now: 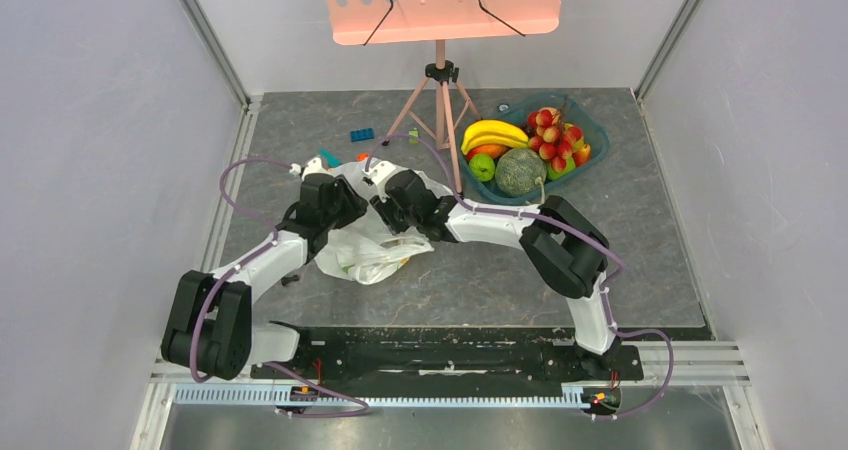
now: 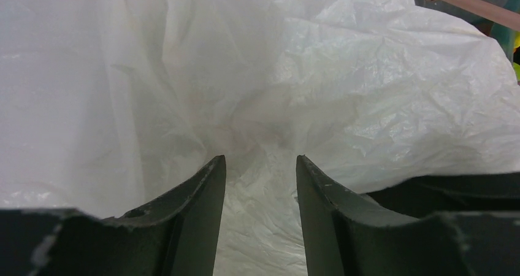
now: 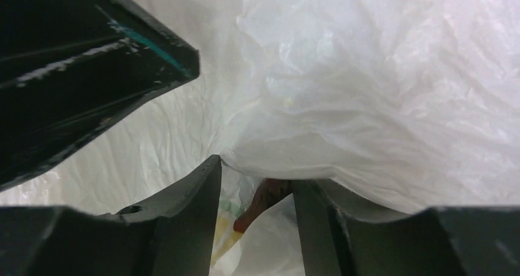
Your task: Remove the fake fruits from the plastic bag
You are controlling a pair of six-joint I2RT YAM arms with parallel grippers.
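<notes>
The white plastic bag (image 1: 365,255) lies crumpled on the grey table, under and between both grippers. In the left wrist view my left gripper has its fingers apart, with bag film (image 2: 263,110) filling the view behind them. My right gripper is also parted, its tips among the bag's folds; a flap of film (image 3: 343,129) covers part of its right finger. Low between those fingers, a brown thing (image 3: 265,203) and something yellow (image 3: 224,232) show within the bag. Neither can be named for certain. No fruit is seen in either grip.
A teal basket (image 1: 603,140) holding bananas (image 1: 495,134), grapes (image 1: 550,135) and a melon (image 1: 521,172) stands at the back right. The pink stand (image 1: 446,120) rises behind the bag. A blue brick (image 1: 361,135) lies at the back. The front right-hand table is clear.
</notes>
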